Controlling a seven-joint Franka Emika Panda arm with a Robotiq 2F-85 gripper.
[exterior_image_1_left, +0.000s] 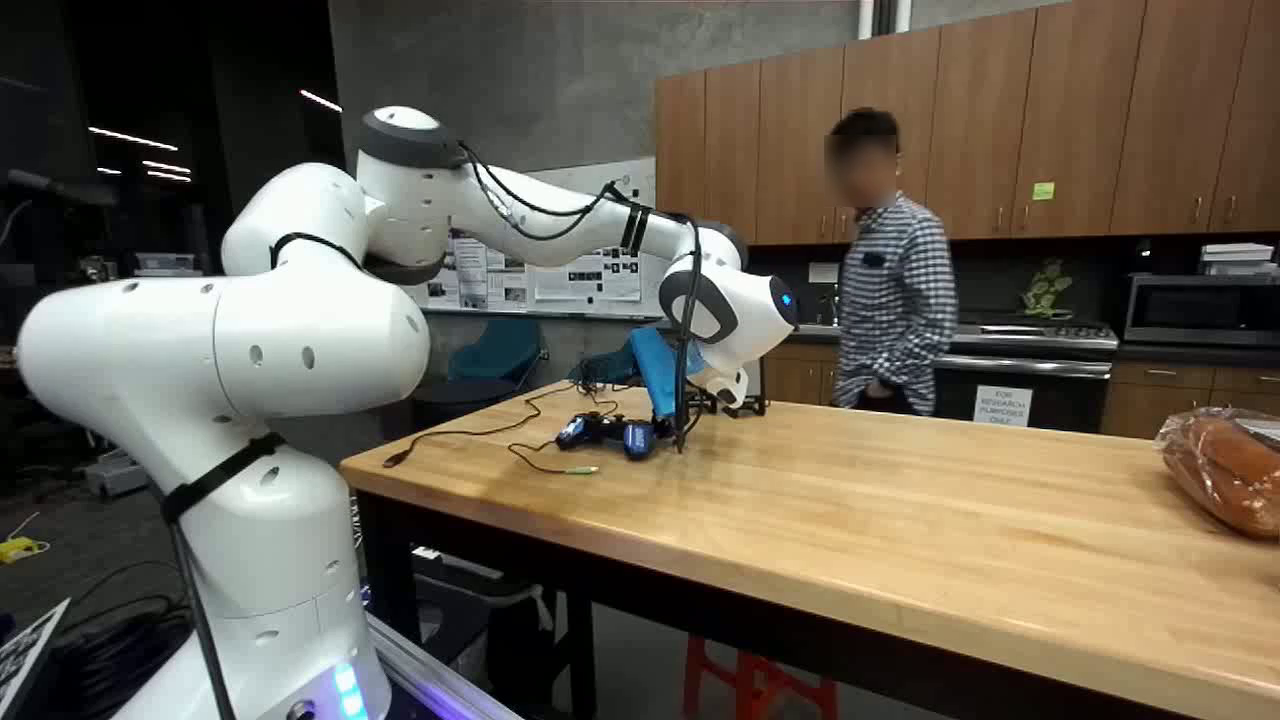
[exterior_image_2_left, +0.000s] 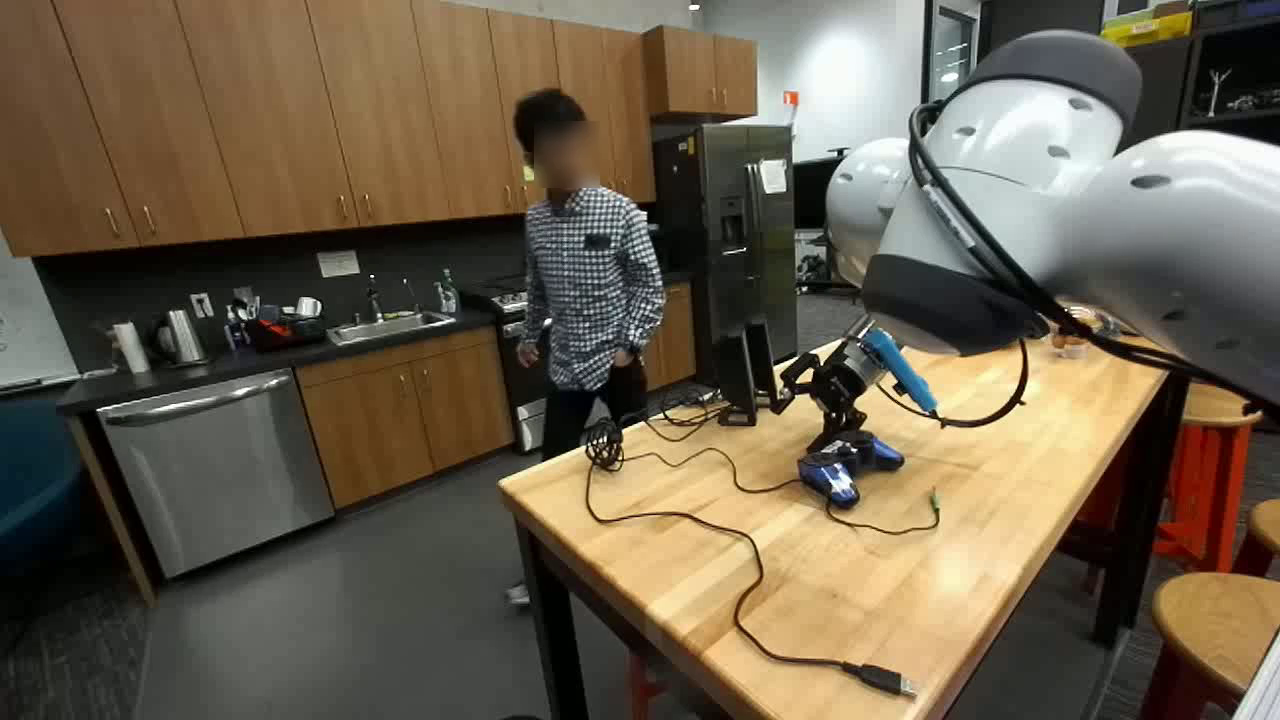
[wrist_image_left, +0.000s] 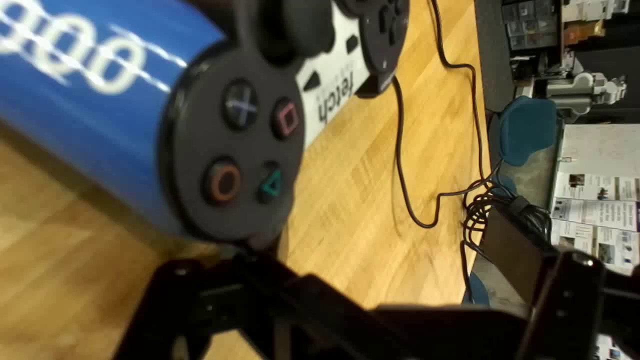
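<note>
A blue and black game controller with a white middle strip lies on the wooden table, near its corner. My gripper is over the table beside it, fingers spread apart. In the wrist view the controller fills the upper left, showing its round button pad and one thumbstick. One of my black fingers reaches the controller's edge; whether it presses on it, I cannot tell. The other finger stands well away to the right. Nothing shows gripped between them.
The controller's black cable runs over the table to a USB plug, with a coiled bundle at the edge. A dark upright object stands close behind my gripper. A person is beside the table. A bagged item sits far along it.
</note>
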